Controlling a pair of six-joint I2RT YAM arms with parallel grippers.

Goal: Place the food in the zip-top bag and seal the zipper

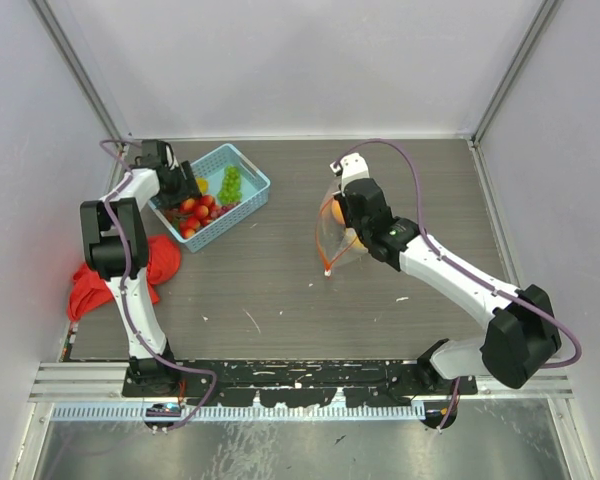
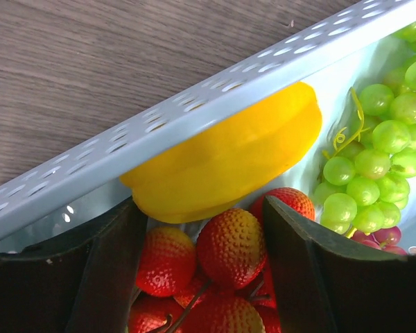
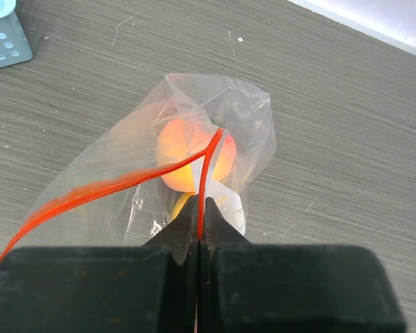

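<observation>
Inside the blue basket (image 1: 242, 212), my left gripper points down with its fingers apart. Red strawberry-like fruits (image 2: 230, 246) lie below and between those fingers, none visibly clamped. A long yellow fruit (image 2: 229, 156) leans along the basket wall, just beyond the fingertips. Green grapes (image 1: 230, 186) rest to the right in the basket. At the table's middle right, my right gripper is shut on the orange zipper edge (image 3: 118, 183) of the clear bag (image 3: 90, 173). The bag's mouth gapes on the left side; a round orange-pink fruit (image 3: 177, 147) and something yellow show inside.
A crumpled red cloth (image 1: 163, 258) lies by the left arm, in front of the basket. Dark pinkish grapes (image 2: 388, 236) sit beside the green ones. Bare table (image 1: 270, 290) stretches between basket and bag.
</observation>
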